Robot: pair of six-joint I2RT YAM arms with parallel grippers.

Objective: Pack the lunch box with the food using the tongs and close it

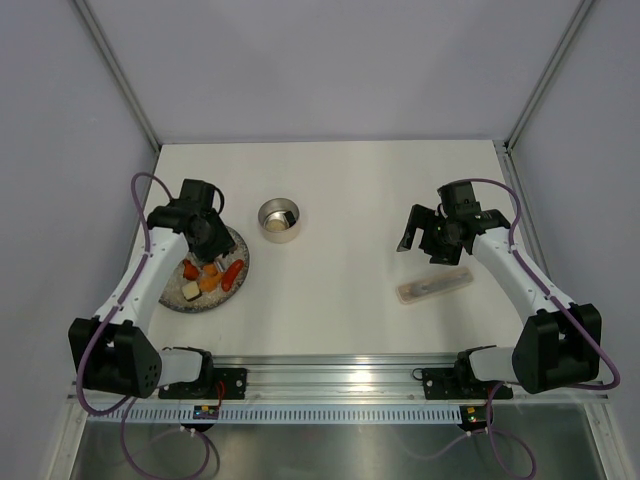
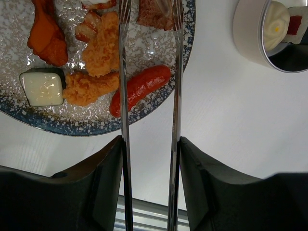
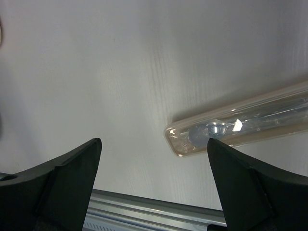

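A speckled plate (image 1: 175, 297) at the left carries fried chicken (image 2: 96, 48), a sausage (image 2: 139, 86), a sauced drumstick (image 2: 45, 38), a white-topped block (image 2: 42, 88) and a browned meat piece (image 2: 149, 17). My left gripper hangs over the plate with fork-like tips, part open around the meat's area; whether they touch it is unclear. The round lunch box (image 1: 279, 230) holds creamy food (image 2: 272, 21) and a pale piece with red (image 2: 296, 26). My right gripper (image 1: 420, 235) stands open and empty at the right.
A clear long case (image 3: 240, 120) with a utensil inside lies below my right gripper. The middle of the white table (image 1: 340, 240) is clear. A metal rail (image 1: 320, 363) runs along the front edge.
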